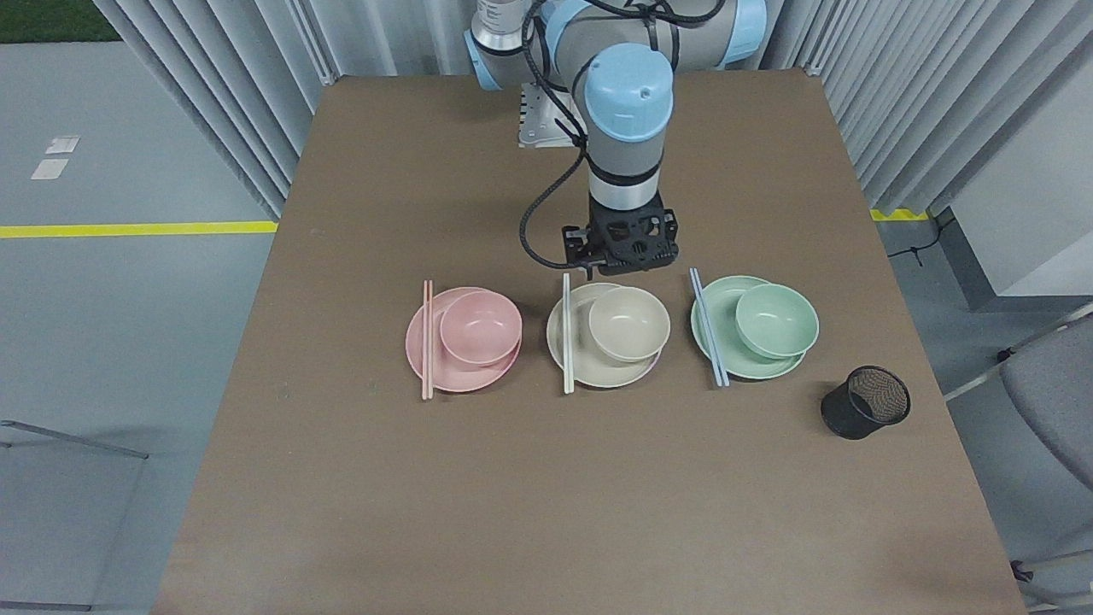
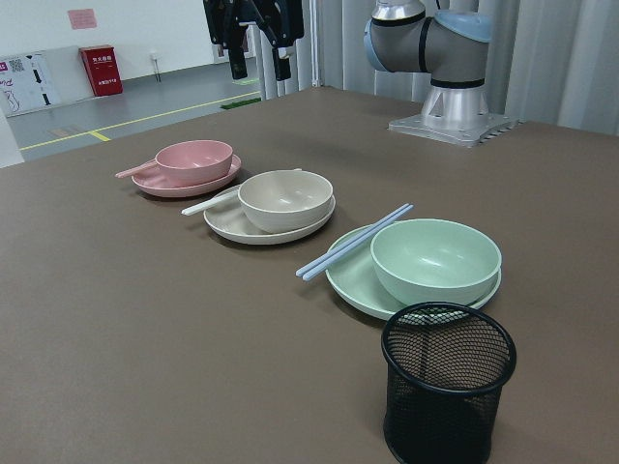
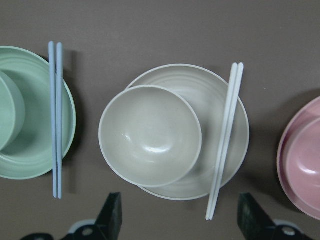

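Three place settings stand in a row on the table: a pink bowl point(image 1: 481, 326) on a pink plate with pink chopsticks point(image 1: 428, 338), a cream bowl point(image 1: 629, 322) on a cream plate with white chopsticks point(image 1: 568, 331), and a green bowl point(image 1: 776, 319) on a green plate with blue chopsticks point(image 1: 710, 328). A black mesh holder point(image 1: 863, 404) stands at the right, apparently empty. My gripper point(image 2: 259, 60) hangs above and behind the settings, open, with nothing between its fingers. In the wrist view its fingertips frame the lower edge, below the cream setting.
The brown table point(image 1: 574, 512) is clear in front of the settings and at the left. The robot base point(image 2: 455, 126) stands at the back edge. A chair point(image 1: 1050, 389) stands beside the right edge.
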